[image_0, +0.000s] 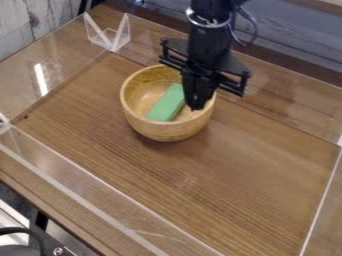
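A tan wooden bowl (142, 119) sits on the wooden table, with a green oblong object (168, 101) inside it. My dark gripper (197, 98) is over the right part of the bowl, its fingers pointing down beside the green object and partly covering the bowl's rim. The gripper looks shut; I see nothing clearly held between its fingers.
The table (214, 195) is clear in front and to the right. Clear plastic pieces stand at the back left and left edge. A black cable lies at the lower left, off the tabletop.
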